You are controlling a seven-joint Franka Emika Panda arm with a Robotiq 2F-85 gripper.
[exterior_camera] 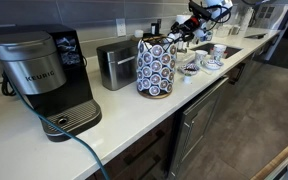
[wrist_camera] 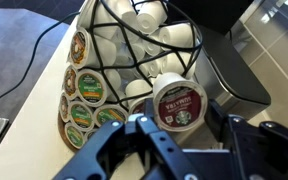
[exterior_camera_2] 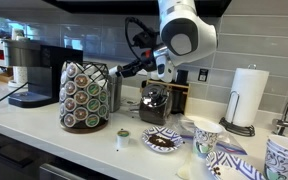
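A coffee pod (wrist_camera: 179, 103) with a dark red and white lid is pinched between the fingertips of my gripper, its lid facing the wrist camera. Behind it stands the black wire pod rack (wrist_camera: 114, 75), with round-lidded pods along its outer side and several white cups loose inside. In exterior view 2, my gripper (exterior_camera_2: 121, 72) reaches in from the right at the upper rim of the rack (exterior_camera_2: 84, 98). Exterior view 1 shows the gripper (exterior_camera: 174, 36) small and dark by the rack's top (exterior_camera: 156, 68); the held pod is hard to make out there.
A Keurig machine (exterior_camera: 49, 80) and a metal canister (exterior_camera: 117, 64) stand along the wall. One green-lidded pod (exterior_camera_2: 123, 139) sits on the counter (exterior_camera_2: 99, 155) before the rack. Patterned plates (exterior_camera_2: 161, 138) and cups (exterior_camera_2: 206, 138) occupy the counter to the right.
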